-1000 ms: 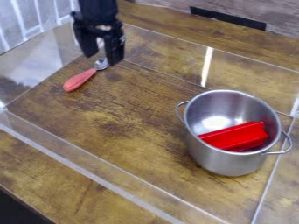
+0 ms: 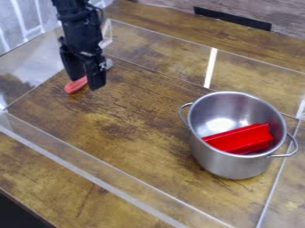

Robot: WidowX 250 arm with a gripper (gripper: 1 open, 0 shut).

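Observation:
My black gripper (image 2: 84, 66) is open at the upper left, low over a red elongated object (image 2: 75, 85) that lies on the wooden table (image 2: 131, 125). Most of that object is hidden behind the fingers; only its red end shows at the lower left of them. I cannot tell whether the fingertips touch it.
A large steel pot (image 2: 222, 156) with two handles stands at the right, holding a red block (image 2: 238, 137). The middle and lower left of the table are clear. Clear panels edge the left side.
The gripper has moved down and slightly forward over the red object, covering more of it than before. The pot and its contents have not moved.

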